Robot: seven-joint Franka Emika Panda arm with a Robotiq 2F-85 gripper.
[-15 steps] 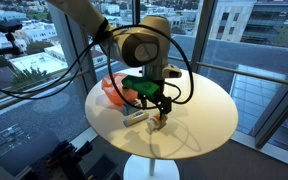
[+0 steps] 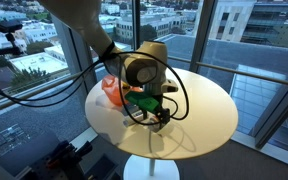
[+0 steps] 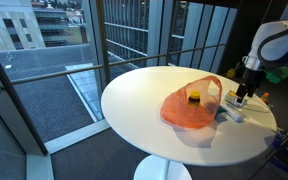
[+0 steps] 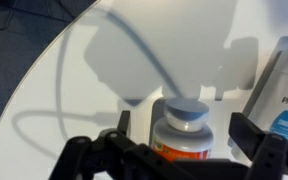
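A small bottle with a pale cap (image 4: pixel 187 112) and a colourful label stands between the spread fingers of my gripper in the wrist view. White gaps show on both sides of the cap, so neither fingertip touches it there. The bottle's lower part is hidden by the gripper body. In exterior view 1 my gripper (image 2: pixel 158 113) is low over the near part of the round table, largely covering what lies beneath it.
A white pack with a blue label (image 4: pixel 284 100) lies close by the right finger. An orange mesh bag (image 3: pixel 191 108) holding a yellow-capped dark bottle (image 3: pixel 194 98) rests on the white round table (image 3: pixel 134 98). The table's far side (image 2: pixel 219 85) is clear.
My arm has come down, bringing the gripper lower over the table's near part. The small items below it are more covered than before. The orange bag has stayed put.
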